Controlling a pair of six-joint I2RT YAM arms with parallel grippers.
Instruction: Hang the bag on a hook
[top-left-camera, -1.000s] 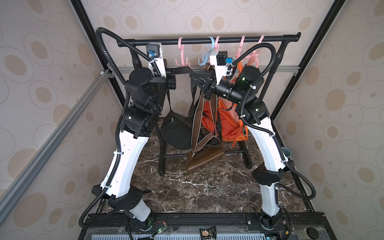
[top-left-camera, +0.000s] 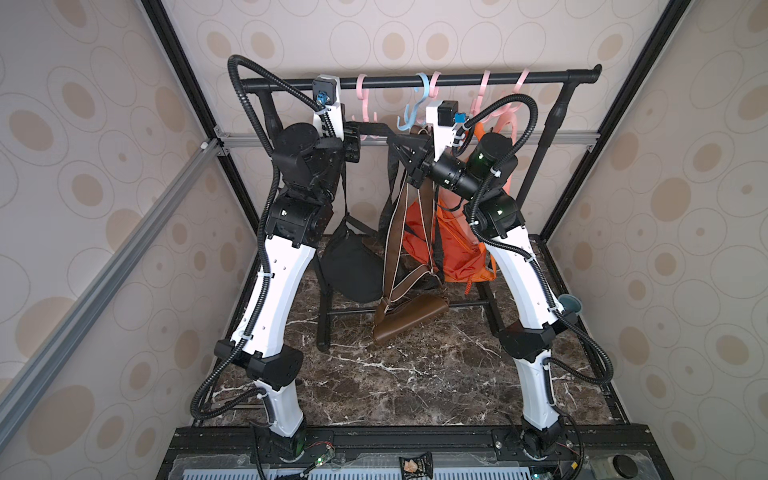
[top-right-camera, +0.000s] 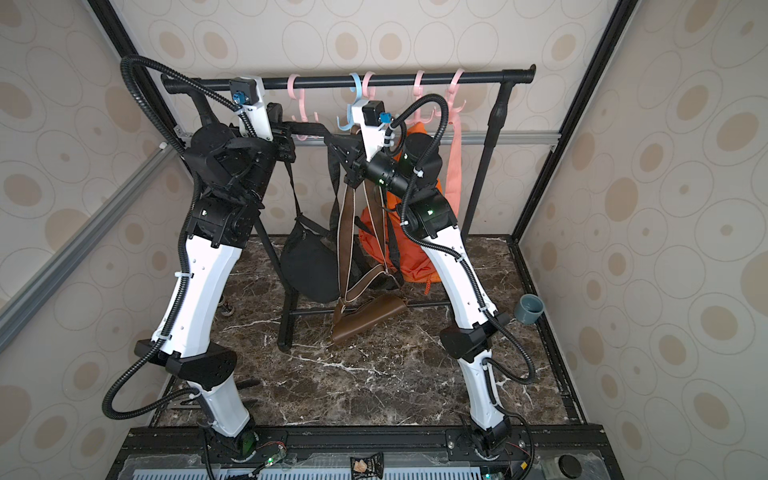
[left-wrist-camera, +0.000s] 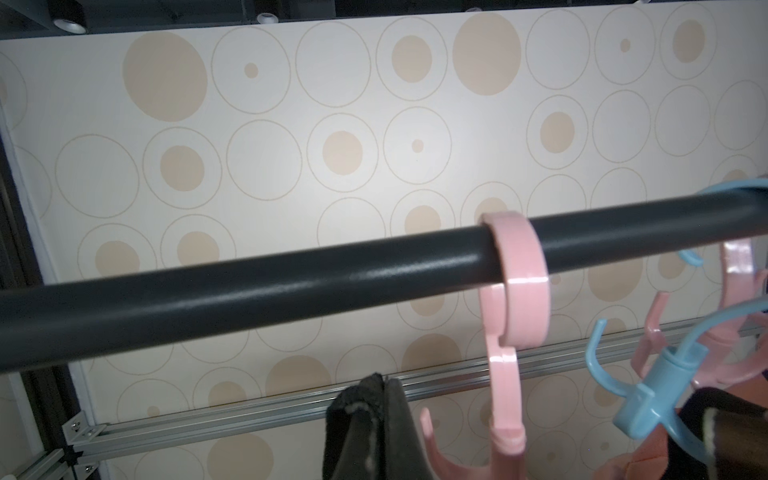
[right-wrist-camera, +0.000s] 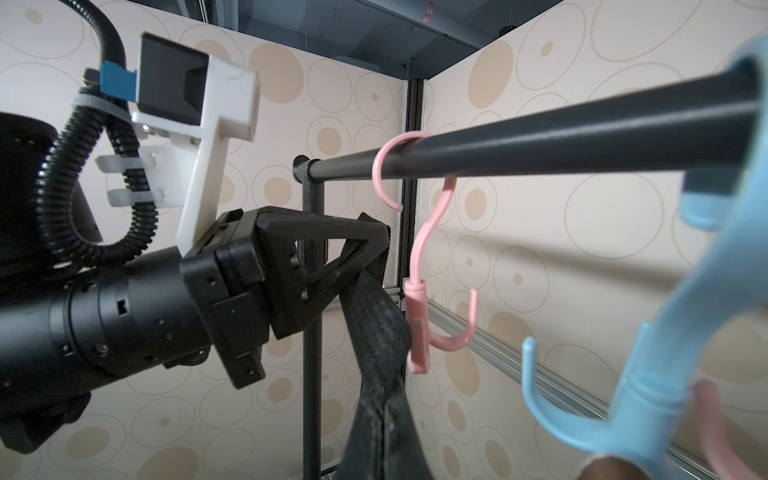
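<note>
The black bag (top-left-camera: 352, 265) hangs at the rack's left half, its wide black strap (top-left-camera: 373, 129) stretched between my two grippers. My left gripper is shut on the strap at the left. Shut on the strap's other part is my right gripper. A pink hook (left-wrist-camera: 513, 336) hangs from the bar just behind the stretched strap. In the right wrist view the strap (right-wrist-camera: 374, 328) covers part of this pink hook (right-wrist-camera: 417, 320); one prong shows to its right. Whether strap and hook touch, I cannot tell.
The black bar (top-left-camera: 544, 77) runs across above both grippers. Close to the right gripper hangs a blue hook (right-wrist-camera: 648, 400). A brown bag (top-left-camera: 409, 318) and an orange bag (top-left-camera: 456, 248) hang right of the black bag. More pink hooks (top-left-camera: 481, 96) are farther right.
My left gripper has moved back toward the bar and slightly right, its end of the strap going with it. The right gripper has moved only slightly. The black bag has stayed nearly in place.
</note>
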